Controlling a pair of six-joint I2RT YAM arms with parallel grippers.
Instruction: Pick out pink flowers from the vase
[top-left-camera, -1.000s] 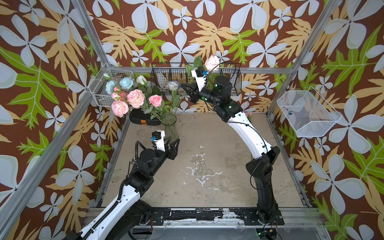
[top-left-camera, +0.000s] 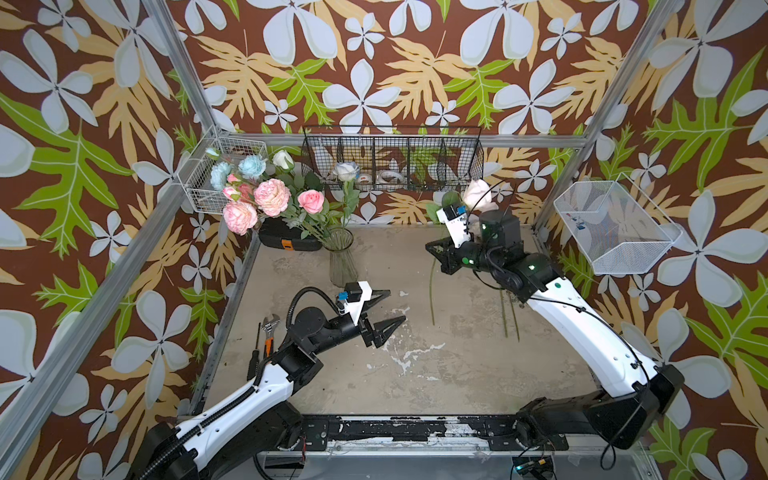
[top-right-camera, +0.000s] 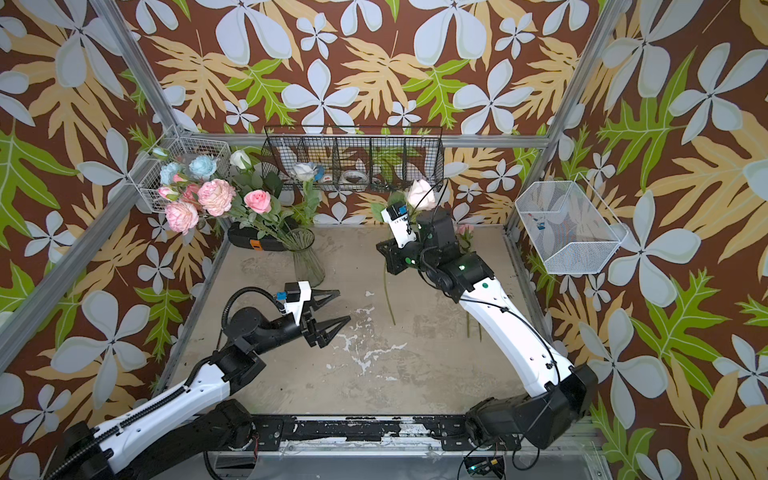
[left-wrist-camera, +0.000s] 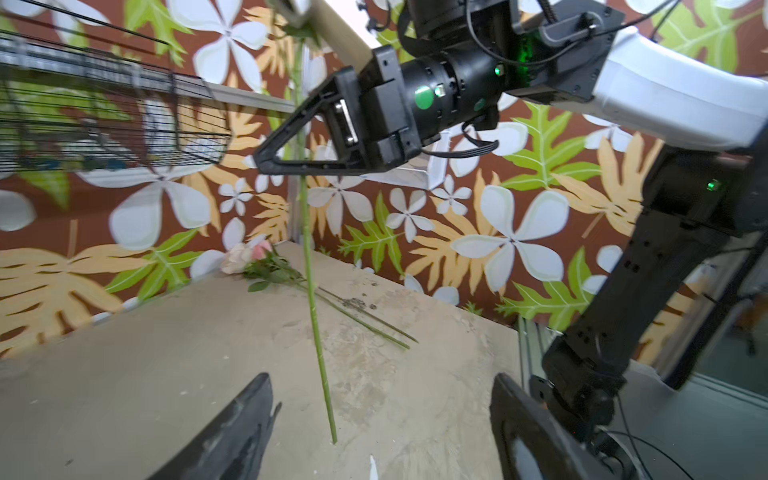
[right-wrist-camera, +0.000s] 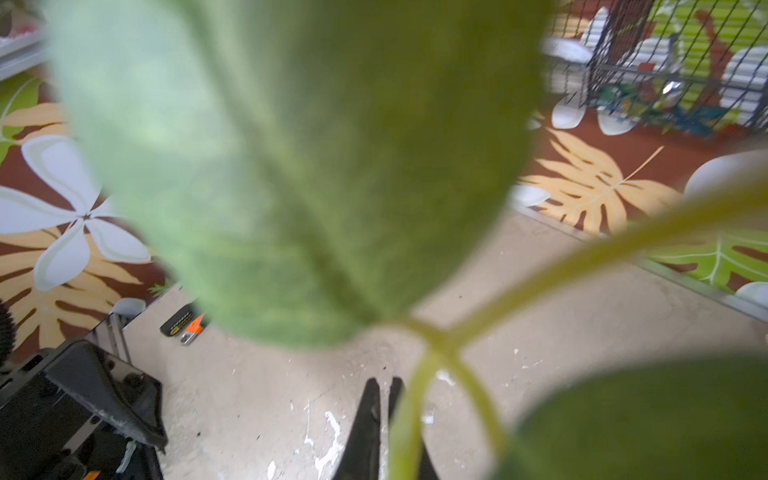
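A glass vase (top-left-camera: 344, 268) at the back left holds several flowers: pink peonies (top-left-camera: 272, 197), a pink rose (top-left-camera: 310, 201), and blue and white blooms. Over the right half of the table, my right gripper is shut on the thin green stem (left-wrist-camera: 318, 344) of a pale pink flower (top-left-camera: 477, 194). The stem hangs down, its lower end free; a leaf (right-wrist-camera: 320, 160) fills much of the right wrist view. My left gripper (top-left-camera: 395, 308) stands open and empty to the right of the vase. Cut flowers (left-wrist-camera: 254, 256) lie on the table's far right.
A black wire basket (top-left-camera: 392, 160) hangs along the back wall; white mesh baskets (top-left-camera: 620, 228) hang left and right. A black case (top-left-camera: 284, 236) sits by the vase, tools (top-left-camera: 268, 340) at the left edge. Mid-table is clear.
My right gripper has moved right with the flower, and come lower and forward over the table. The left gripper opened and shifted right, away from the vase.
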